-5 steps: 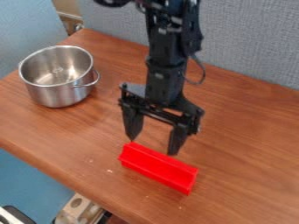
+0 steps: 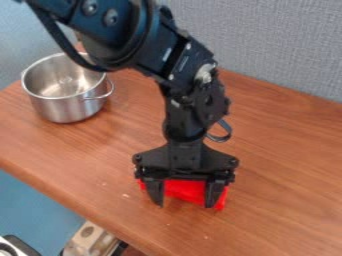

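A red bar-shaped block [image 2: 194,192] lies on the wooden table toward the front. My black gripper [image 2: 183,194] is low over it, open, with its fingers down at the block and covering much of it. Whether the fingers touch it I cannot tell.
A steel pot [image 2: 67,95] stands at the back left of the table. The right side of the table is clear. The table's left edge runs along the lower left, with a blue surface beyond it.
My gripper has come down and toward the front, from behind the red block to over it, now hiding much of it. The pot has not moved.
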